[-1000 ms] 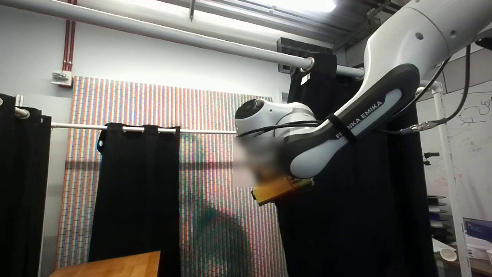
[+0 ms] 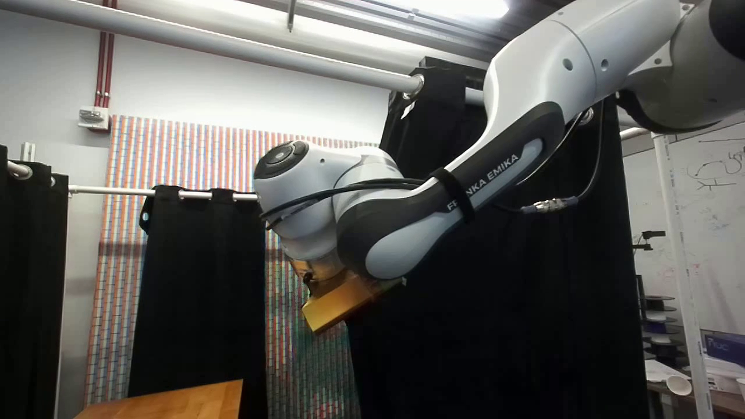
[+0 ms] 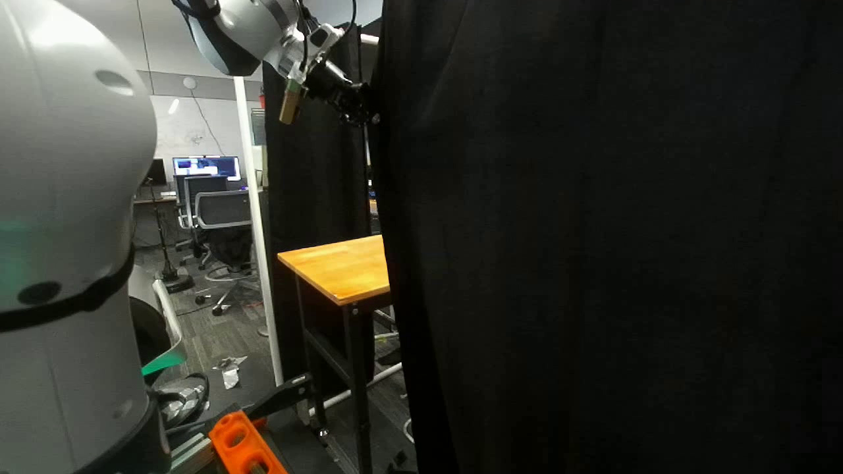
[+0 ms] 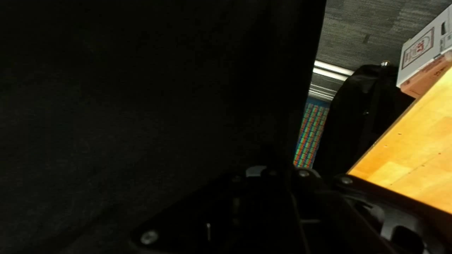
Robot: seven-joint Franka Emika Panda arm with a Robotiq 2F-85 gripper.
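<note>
A black curtain (image 2: 503,314) hangs from a white rod behind the arm in exterior view 1. In exterior view 2 my gripper (image 3: 365,109) is at the edge of a large black curtain (image 3: 600,237), high above a wooden table. Black cloth (image 4: 127,106) fills the left and middle of the wrist view, right in front of the gripper. The dark fingers are shut close together. Against the black cloth, I cannot tell whether any fabric is pinched between them. The arm hides the fingertips in exterior view 1.
A wooden table (image 3: 344,264) stands below the gripper, with boxes (image 4: 423,55) beyond its edge in the wrist view. Another black curtain (image 2: 199,293) hangs to the left, before a striped, colourful wall panel (image 2: 188,153). An orange part (image 3: 246,444) lies near the robot's base.
The arm has moved left and slightly downward in exterior view 1. The black curtain behind it has slid left along its rod, covering more of the striped panel.
</note>
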